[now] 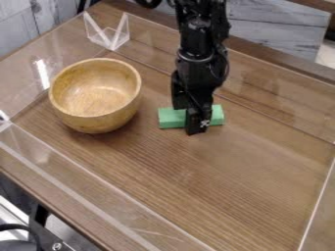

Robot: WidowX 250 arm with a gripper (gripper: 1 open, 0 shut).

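Note:
A green block point(211, 114) lies flat on the wooden table point(197, 186) at the middle of the camera view. My black gripper point(190, 116) hangs down from the top, its fingers open and low over the block, covering part of it. Whether the fingers touch the block is hard to tell.
A wooden bowl point(96, 93) sits just left of the block. A clear plastic object point(108, 31) stands at the back left. Black cables lie at the bottom left. The front and right of the table are bare.

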